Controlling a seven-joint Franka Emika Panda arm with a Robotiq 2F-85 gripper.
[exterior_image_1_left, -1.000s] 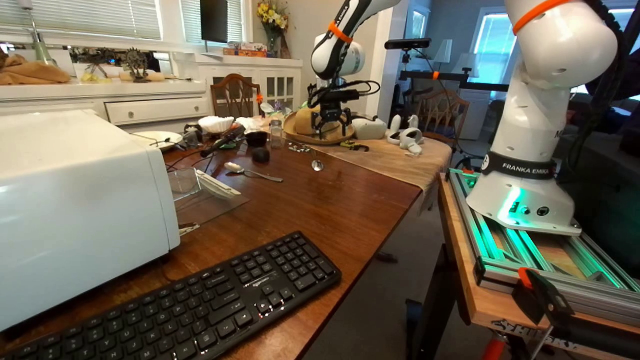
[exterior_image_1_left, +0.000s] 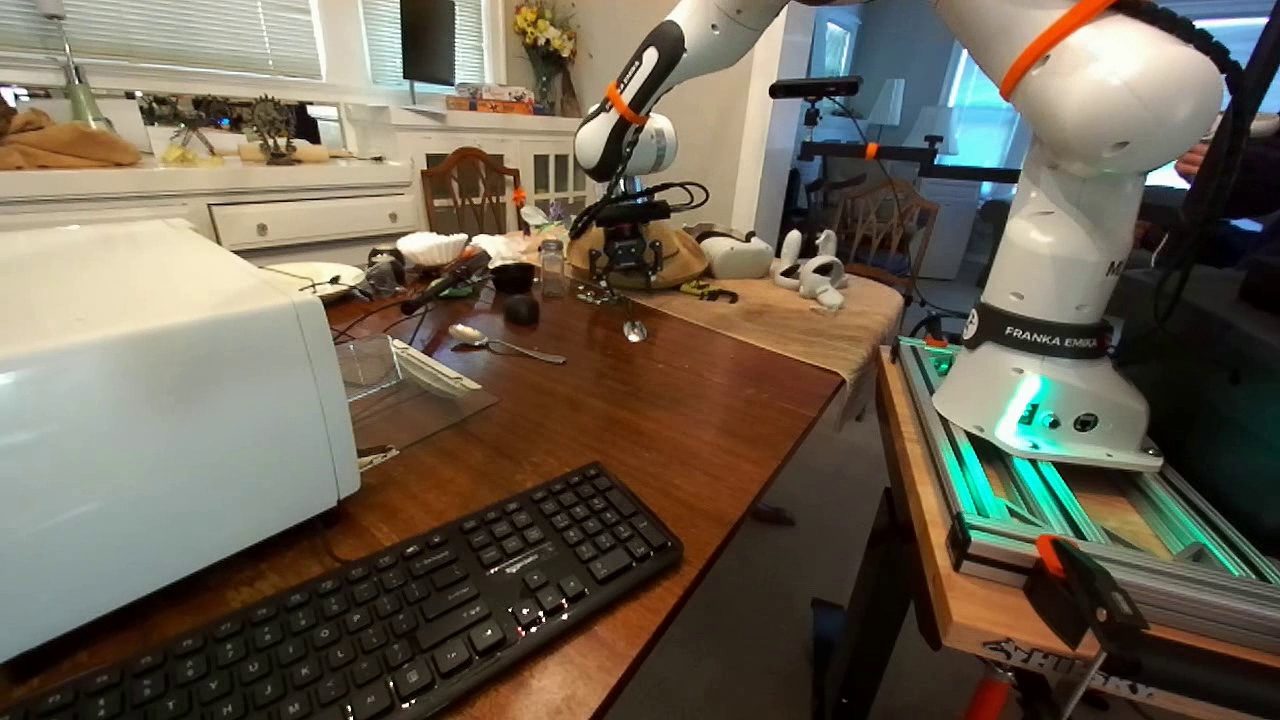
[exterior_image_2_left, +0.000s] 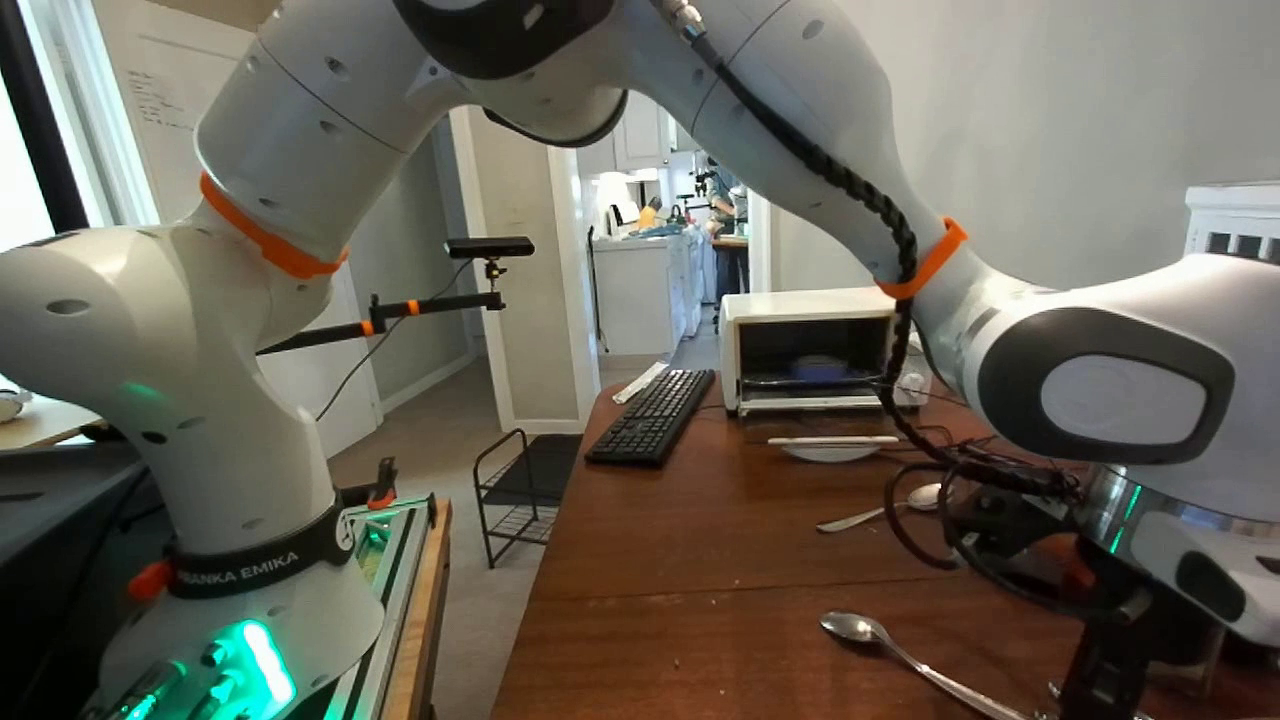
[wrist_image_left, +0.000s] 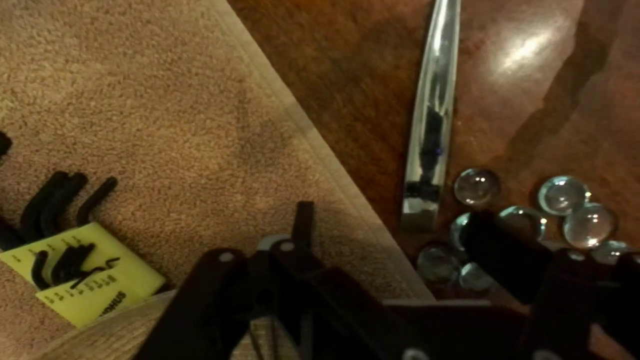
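My gripper is open above the far part of the table, its fingers apart and nothing held between them. In the wrist view, a shiny spoon handle (wrist_image_left: 432, 114) lies ahead of the gap; the same spoon's bowl (exterior_image_1_left: 635, 330) shows just in front of the gripper (exterior_image_1_left: 630, 266) in exterior view 1. Several clear glass pebbles (wrist_image_left: 564, 195) sit around the right finger, which hides part of the group. The left finger (wrist_image_left: 304, 219) hangs over the tan towel (wrist_image_left: 180, 90).
A yellow hex-key holder (wrist_image_left: 99, 270) lies on the towel, near a straw hat (exterior_image_1_left: 684, 258) and a white headset (exterior_image_1_left: 734, 256). Another spoon (exterior_image_1_left: 516, 349), a keyboard (exterior_image_1_left: 480, 588) and a white toaster oven (exterior_image_1_left: 156, 420) stand on the table. Its middle has bare wood.
In exterior view 1, my arm and gripper have shifted left and slightly down, from in front of the hat's right part to above the pebbles and spoon. The spoons have not moved.
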